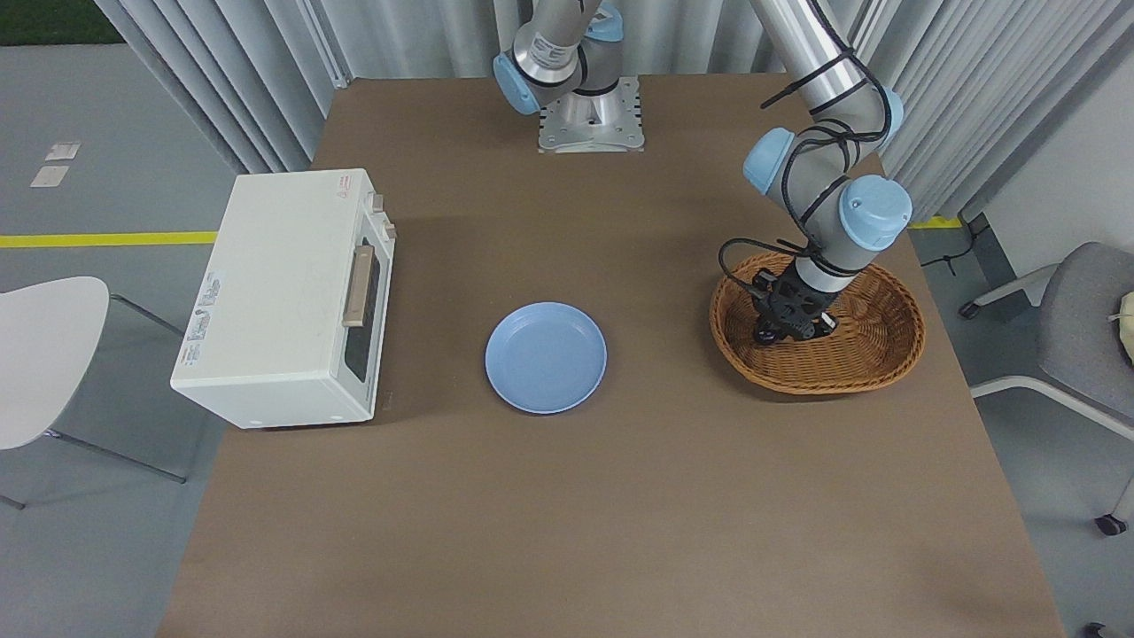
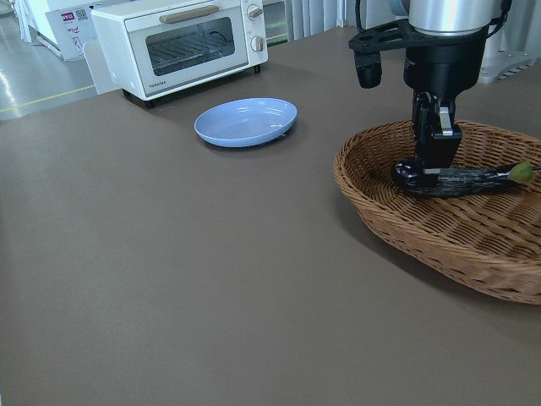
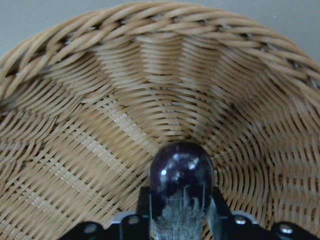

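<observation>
A wicker basket point(image 1: 856, 351) on the right of the table holds a dark purple eggplant point(image 2: 473, 181) with a green stem, its rounded end point(image 3: 181, 172) centred low in the wrist view. My gripper is down inside the basket, its black fingers on either side of the eggplant; whether they are shut on it I cannot tell for sure. In the left view the gripper reaches down onto the eggplant near its rounded end.
A blue plate point(image 1: 545, 357) lies left of the basket. A white toaster oven point(image 1: 276, 287) with its door shut stands further left. The front of the table is bare.
</observation>
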